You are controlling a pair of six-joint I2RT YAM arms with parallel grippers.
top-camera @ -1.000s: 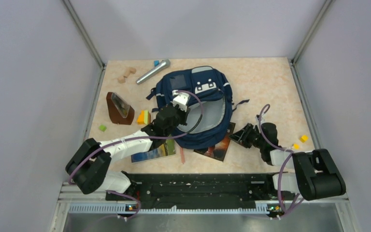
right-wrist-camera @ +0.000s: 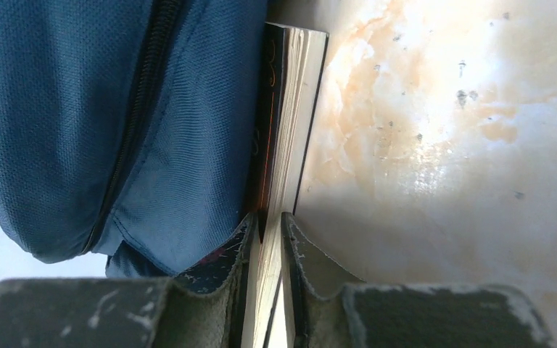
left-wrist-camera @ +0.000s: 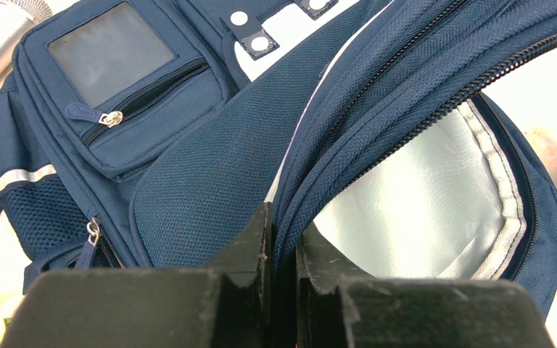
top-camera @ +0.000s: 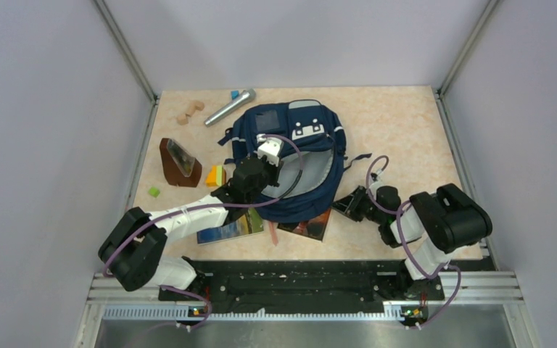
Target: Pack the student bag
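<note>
The navy backpack [top-camera: 294, 156] lies mid-table with its grey-lined main pocket agape. My left gripper is shut on the zipped edge [left-wrist-camera: 366, 138] of its flap, holding it up. A dark-covered book [right-wrist-camera: 288, 138] lies flat, partly under the bag's right and front side. In the right wrist view, my right gripper has its fingers close together at the book's edge; pale pages show in the narrow gap. Whether they grip it, I cannot tell. A picture-covered book [top-camera: 230, 228] lies front left, partly under my left arm.
A brown wooden frame [top-camera: 180, 162], yellow-orange block [top-camera: 215, 175], green block [top-camera: 154, 191] and silver microphone [top-camera: 230, 107] stand or lie left of the bag. Table space is free at the back right.
My right gripper has moved left, and the dark book has slid left, further under the bag. The right arm now covers two yellow blocks. My left arm has stayed put.
</note>
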